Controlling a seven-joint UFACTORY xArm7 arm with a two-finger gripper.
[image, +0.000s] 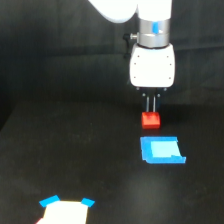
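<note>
The gripper (151, 103) points straight down under its white housing (152, 67). Its two dark fingers stand close together, a narrow gap showing between them. Directly below, a small red block (150, 121) lines up with the fingers. The fingertips meet the block's upper edge in this view, and their ends cannot be made out. Whether the block is held between them or only stands in front does not show. On the dark surface just beyond the block, toward the camera, lies a pale square (164, 149) framed with blue tape.
In the near left corner a pale sheet (65, 212) is held by blue tape pieces (49, 201). A dark curtain (60, 50) closes off the back. Wide bare black surface (60, 140) lies to the left.
</note>
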